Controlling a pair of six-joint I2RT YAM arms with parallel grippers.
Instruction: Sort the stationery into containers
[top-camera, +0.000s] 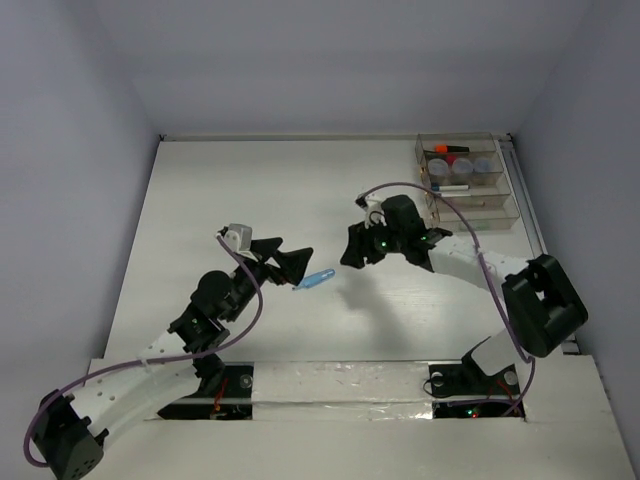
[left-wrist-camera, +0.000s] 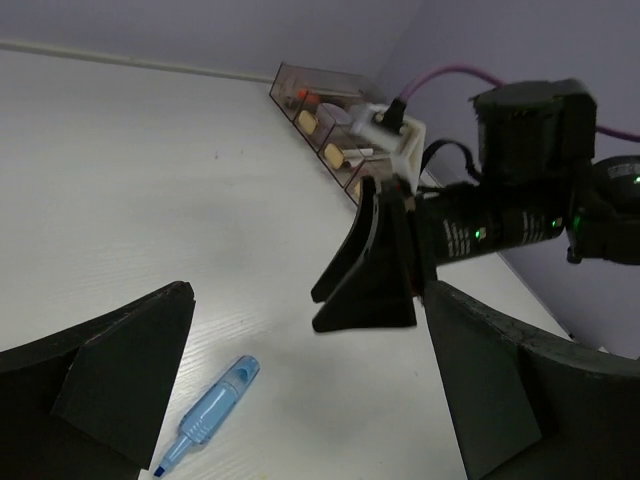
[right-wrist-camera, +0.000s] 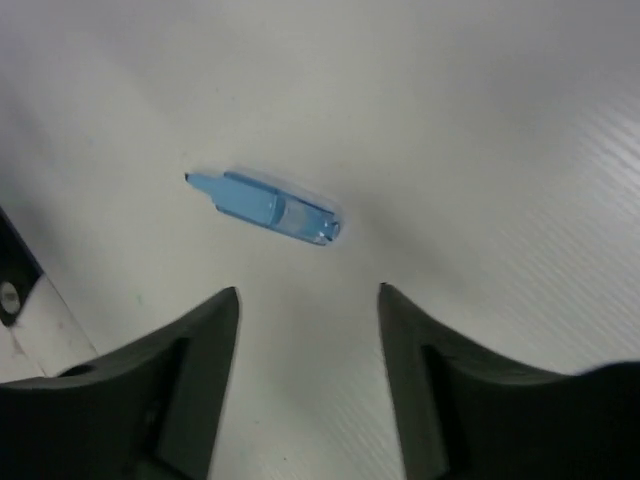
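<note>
A light blue stationery piece (top-camera: 315, 278) (left-wrist-camera: 210, 410) (right-wrist-camera: 260, 205) lies alone on the white table, between the two arms. My left gripper (top-camera: 292, 262) stands open just left of it, with nothing between its fingers. My right gripper (top-camera: 355, 255) is above and to the right of the piece, fingers apart and empty, blurred in its wrist view. A clear divided organiser (top-camera: 470, 215) (left-wrist-camera: 320, 130) at the back right holds pens, an orange item and several small round items in its compartments.
The left and middle back of the table (top-camera: 240, 180) are clear. Walls border the table at the back and sides. A metal rail runs along the back edge. Purple cables trail over both arms.
</note>
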